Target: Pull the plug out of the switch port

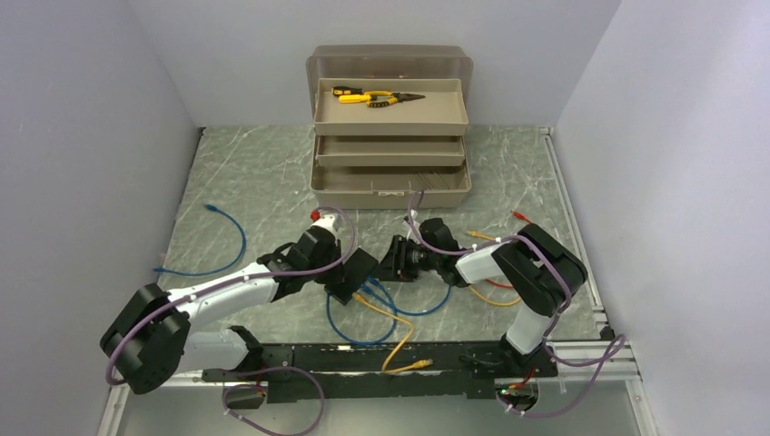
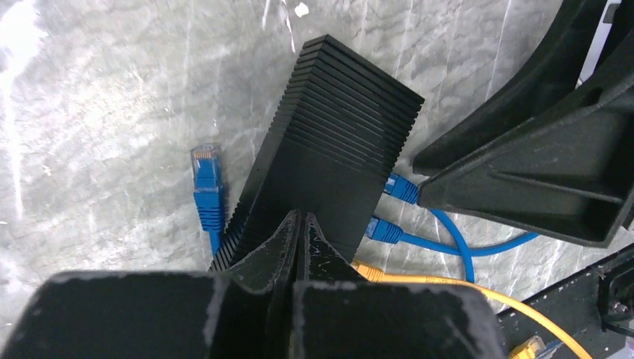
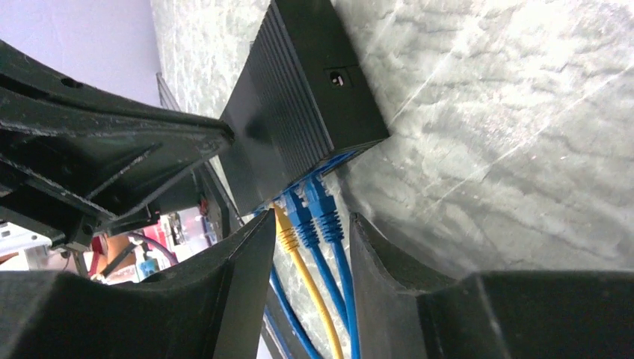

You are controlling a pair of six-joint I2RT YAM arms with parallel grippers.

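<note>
A black ribbed switch [image 2: 329, 142] lies on the marble table with two blue plugs [image 2: 385, 230] and a yellow plug [image 2: 368, 271] at its port side. A separate blue plug [image 2: 208, 183] lies at its other long side. My left gripper is shut above the switch, nothing visible between its fingers. My right gripper is part open, its fingertips around the view of the plugged-in cables in the right wrist view; whether it touches any plug I cannot tell.
A beige toolbox [image 1: 390, 199] with pliers and a screwdriver stands behind. Loose blue, yellow and red cables lie at both sides. The table's back left is clear.
</note>
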